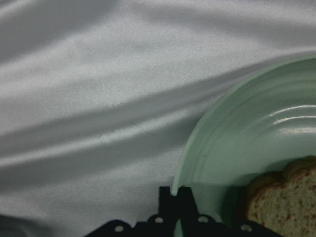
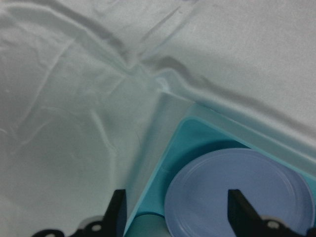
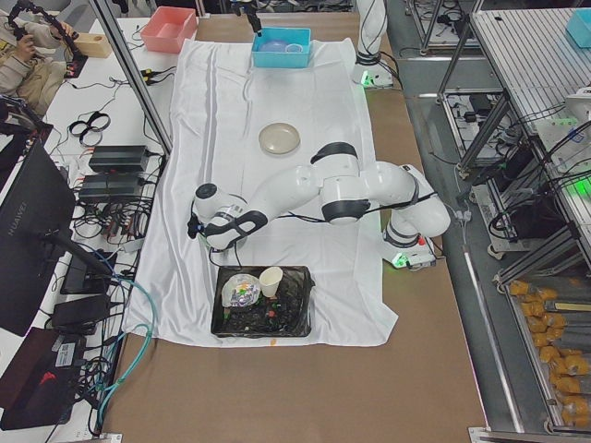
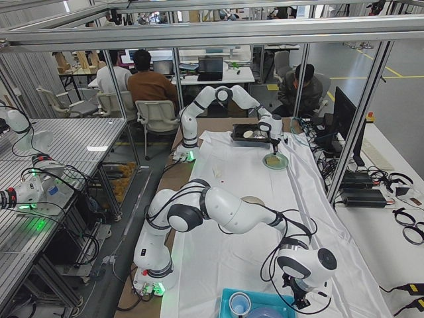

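A green plate [image 4: 275, 161] with a slice of bread [image 1: 281, 202] on it lies on the white cloth at the far end in the camera right view. My left gripper is at its rim, fingers closed on the edge; the left arm hides much of the plate in the camera left view. My right gripper stands open above the blue bin [image 2: 210, 116], in which a blue plate [image 2: 237, 187] lies flat with a cup [image 4: 240, 303] beside it.
A black tray [image 3: 294, 314] holds a cup and other items near the left arm. A beige plate [image 3: 279, 137] lies mid-cloth. Monitors, cables and electronics line one side.
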